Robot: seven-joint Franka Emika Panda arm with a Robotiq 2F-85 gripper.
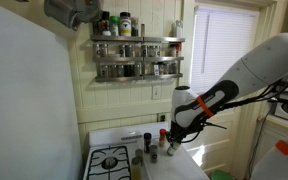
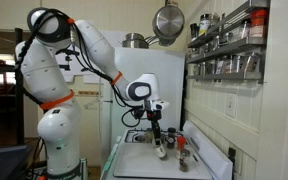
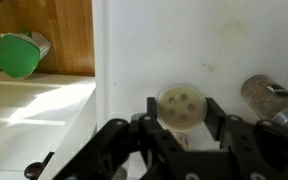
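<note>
A small shaker with a round, pale, holed lid (image 3: pixel 182 106) sits between the dark fingers of my gripper in the wrist view, its lid facing the camera. The fingers are shut on it. From the second exterior view, the light shaker (image 2: pixel 161 153) shows at the tips of the gripper (image 2: pixel 159 147), low over the white counter. In the first exterior view the gripper (image 1: pixel 172 147) points down at the counter's right part. Whether the shaker touches the surface I cannot tell.
A silver-lidded glass jar (image 3: pixel 272 100) lies close on the right in the wrist view. Several jars, one red-topped (image 1: pixel 162 137), stand behind the gripper. The stove (image 1: pixel 109 163) is to the left. A green-topped container (image 3: pixel 19 55) stands beyond the counter edge.
</note>
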